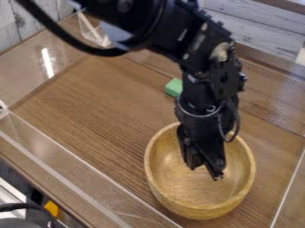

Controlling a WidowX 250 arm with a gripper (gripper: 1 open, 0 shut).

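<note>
My gripper (205, 156) hangs low inside the wooden bowl (179, 194) at the lower right, its black fingers pointing down; whether anything is between them is hidden. Behind the arm, a green block (173, 87) lies on the table (84, 107), partly covered by the arm.
A clear plastic edge runs along the left and front of the table. A white wall (262, 31) stands at the back. The left half of the table is clear.
</note>
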